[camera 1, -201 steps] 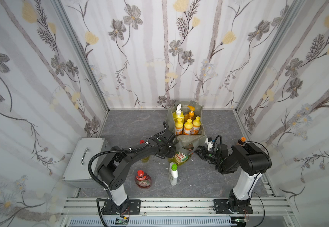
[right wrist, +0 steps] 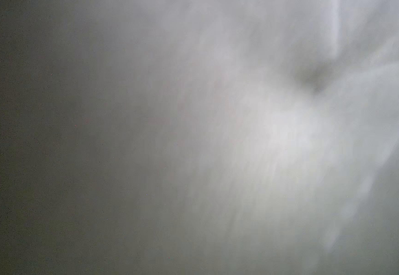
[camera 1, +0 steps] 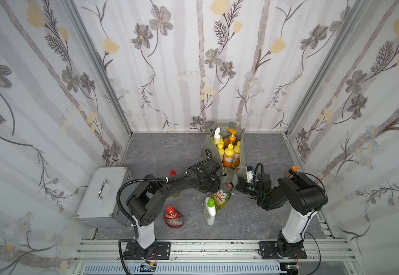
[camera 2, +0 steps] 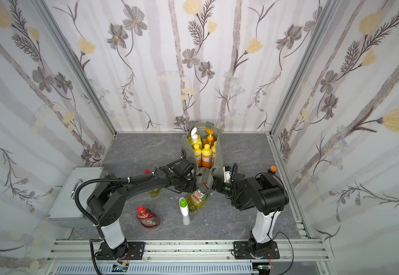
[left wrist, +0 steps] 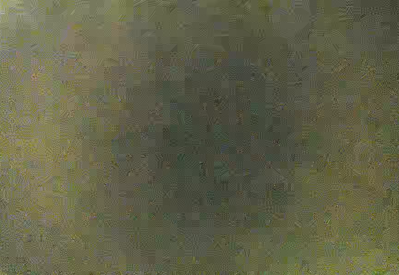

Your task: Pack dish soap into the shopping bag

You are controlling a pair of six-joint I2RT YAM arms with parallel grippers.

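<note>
A grey-green shopping bag (camera 1: 207, 153) stands at the back centre holding several yellow and orange bottles (camera 1: 228, 155). Both grippers are at its front, where the fabric droops over a green-yellow Fairy dish soap bottle (camera 1: 220, 199). My left gripper (camera 1: 219, 182) is on the bag's left front, beside that bottle's top; my right gripper (camera 1: 239, 182) is at the bag's right front. Whether either is open or shut is hidden. The left wrist view is corrupted noise; the right wrist view shows only blurred pale fabric.
A red soap bottle (camera 1: 173, 220) and a white bottle with green cap (camera 1: 210, 213) stand at the front. Another bottle lies partly hidden behind the left arm. A small bottle (camera 1: 293, 170) stands at the right, a metal box (camera 1: 94, 201) at the left. The back corners are clear.
My left gripper has moved right and slightly forward over the Fairy bottle. The bag's front fabric has shifted with it. The right arm has shifted a little.
</note>
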